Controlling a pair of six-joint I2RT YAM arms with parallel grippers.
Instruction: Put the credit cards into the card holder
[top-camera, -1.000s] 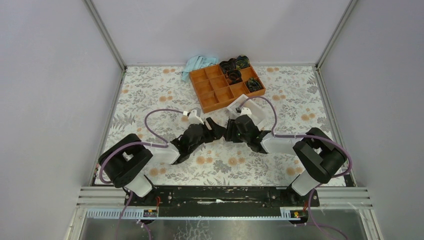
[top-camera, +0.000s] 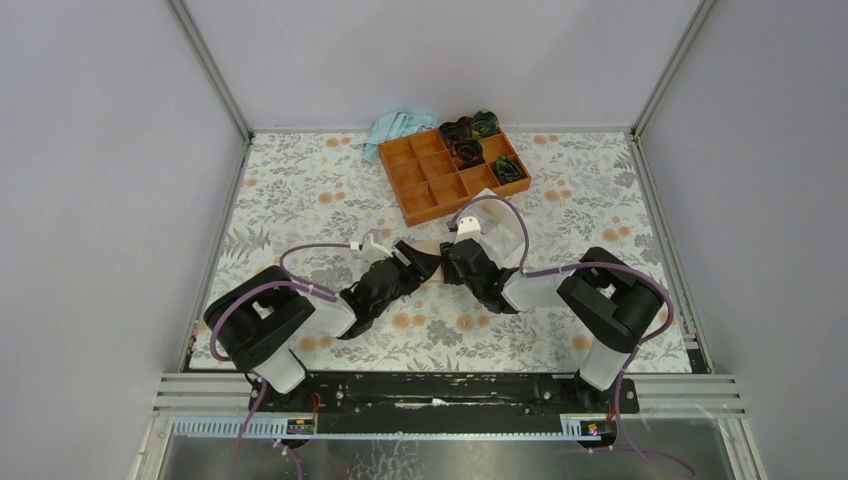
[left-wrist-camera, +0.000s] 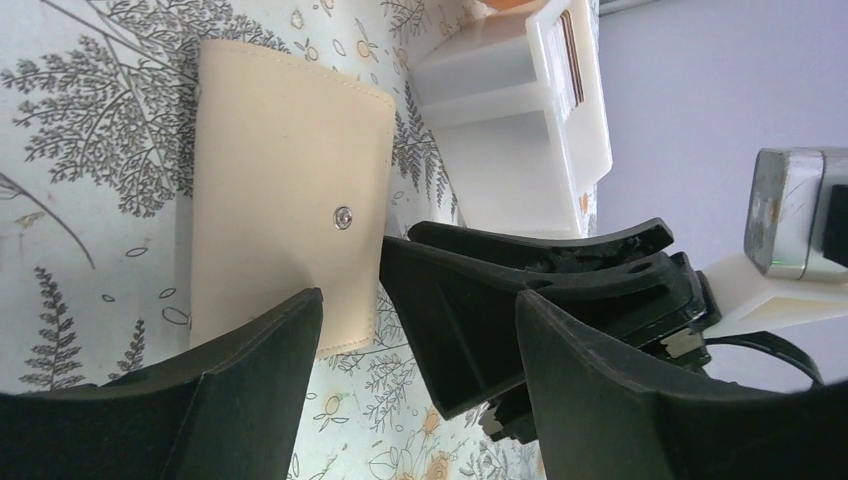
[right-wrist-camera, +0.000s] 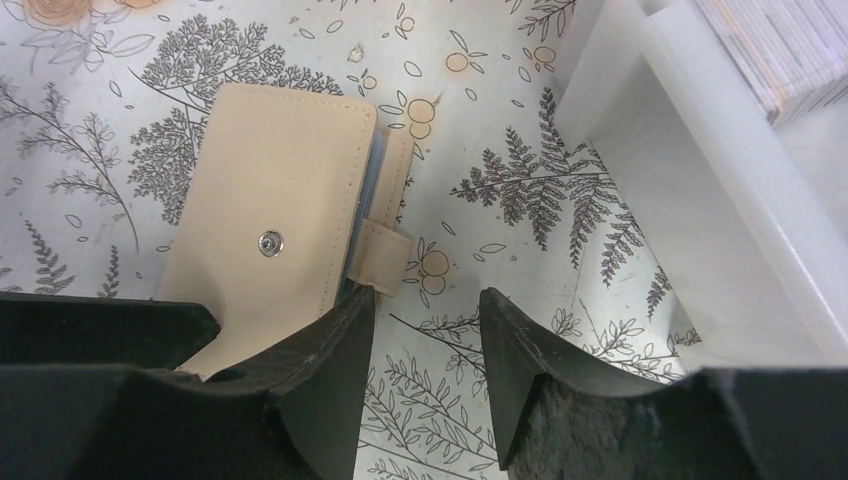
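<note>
The beige card holder (right-wrist-camera: 270, 180) lies shut flap up on the table, its metal snap showing; a strap (right-wrist-camera: 382, 258) stands out along its side. My right gripper is part open beside that strap, with only patterned cloth visible in its gap. One dark finger of my left gripper reaches over the holder's near end. That gripper's fingers are apart, and whether they touch the holder is not clear. Stacked cards (right-wrist-camera: 785, 55) sit in a white box (right-wrist-camera: 730, 190) to the right. In the top view the arms mostly hide the holder (top-camera: 428, 247).
Behind the grippers stands a wooden compartment tray (top-camera: 425, 175) with several dark coiled items in it. A light blue cloth (top-camera: 397, 127) lies at its left. The white box crowds my right arm. Both sides of the table are otherwise free.
My right gripper has shifted left, away from the white box. My left gripper has moved a little left and toward the front, and more of the beige holder shows between the two.
</note>
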